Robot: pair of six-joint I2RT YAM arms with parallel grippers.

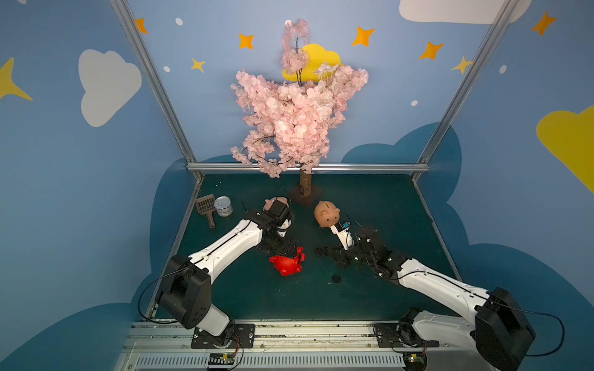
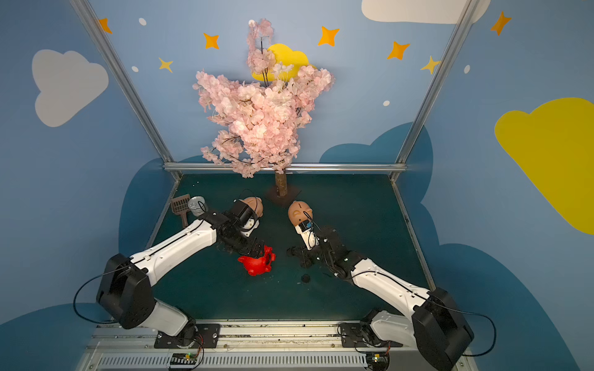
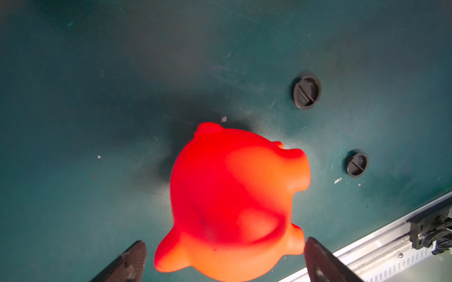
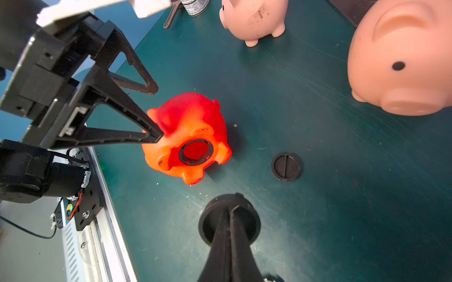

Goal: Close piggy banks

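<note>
The red piggy bank lies on its side, its round belly hole open and facing the right arm. My left gripper is open above it; in the left wrist view its fingers flank the bank, and contact is unclear. My right gripper is shut on the centre ridge of a black cap, held hollow side towards the camera. A second cap and a smaller cap lie on the table. Two peach piggy banks stand at the back.
Near the far edge stand an artificial tree, a slotted scoop and a tin. The metal front rail borders the table. Open table lies to the right and along the front.
</note>
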